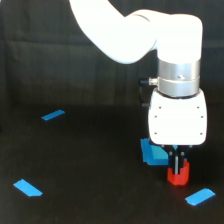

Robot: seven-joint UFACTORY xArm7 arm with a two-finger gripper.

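Note:
Near the lower right, a small red block (178, 176) rests on or just above the dark table. My white arm reaches down from the top, and its gripper (177, 166) points straight down at the block. The dark fingers overlap the block's upper part in this view. Whether they are closed on it or only around it is too small to make out. A blue object (154, 153) sits just left of and behind the fingers, partly hidden by the gripper's body.
Blue tape strips lie on the dark table: one strip (27, 188) at the front left, another strip (53, 115) at the back left, and a third strip (200, 197) at the front right, close to the red block. The table's middle and left are otherwise clear.

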